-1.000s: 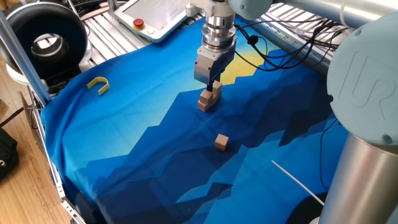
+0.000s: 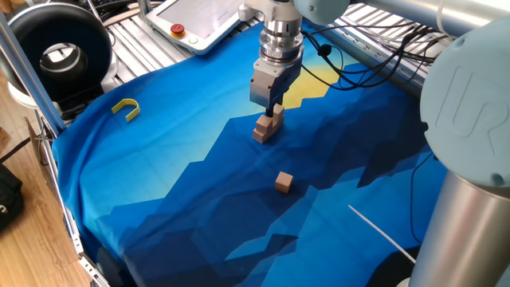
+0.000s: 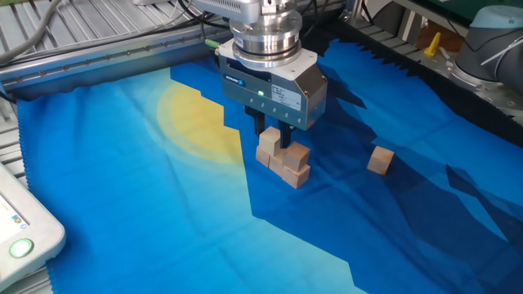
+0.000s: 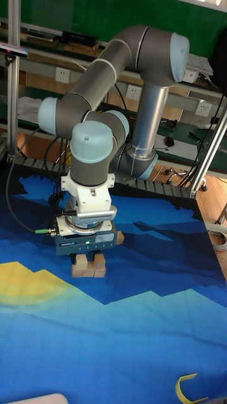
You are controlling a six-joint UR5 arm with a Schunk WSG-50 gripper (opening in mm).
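Several small wooden blocks stand together in a stack on the blue cloth, a lower row with two blocks on top. In exterior view 2, one upper block [image 3: 272,140] is at the left and the other upper block [image 3: 296,155] at the right. My gripper [image 3: 273,137] points straight down over the stack, its two fingers apart on either side of the left upper block. Whether they press on it does not show. Exterior view 1 shows the gripper [image 2: 270,113] reaching down between the two upper blocks. A single loose block [image 2: 284,182] lies apart from the stack.
A yellow curved piece [image 2: 126,108] lies near the cloth's edge. The tablet with a red button [image 2: 177,30] rests at the back. A thin white stick [image 2: 381,231] lies near the arm's column. Much of the blue cloth [image 2: 171,143] is clear.
The arm's large light-blue joint cover has shifted very slightly to the right in exterior view 1. The stack and the loose block look unmoved.
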